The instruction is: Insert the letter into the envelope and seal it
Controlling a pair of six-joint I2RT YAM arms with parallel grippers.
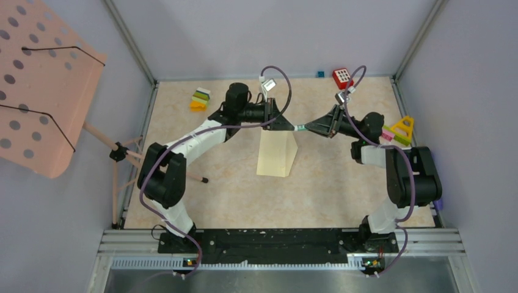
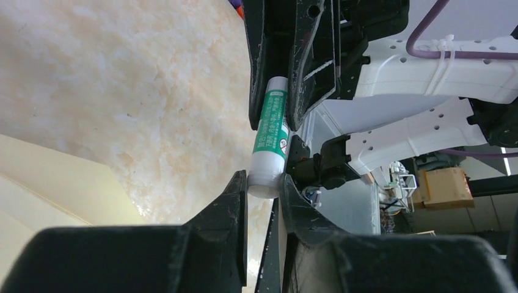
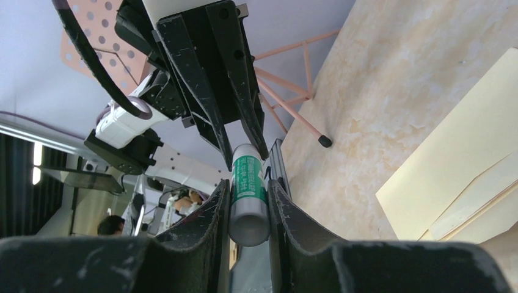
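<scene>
A glue stick [image 1: 300, 127] with a green label spans the gap between my two grippers, above the table. My right gripper is shut on its grey-white end. The other end, a white cap [image 2: 265, 182], sits between the fingertips of my left gripper; whether they press on it is unclear. Under the left gripper lies the cream envelope [image 1: 272, 160], its folded part on the right side. In the right wrist view a paler strip [image 3: 479, 194] shows along the envelope's fold; whether it is the letter I cannot tell.
Coloured blocks [image 1: 199, 99] lie at the back left, a red block [image 1: 342, 78] at the back right. A yellow piece [image 1: 403, 126] is beyond the right arm. A pink stand leg [image 3: 308, 125] reaches onto the table's left side. The front is clear.
</scene>
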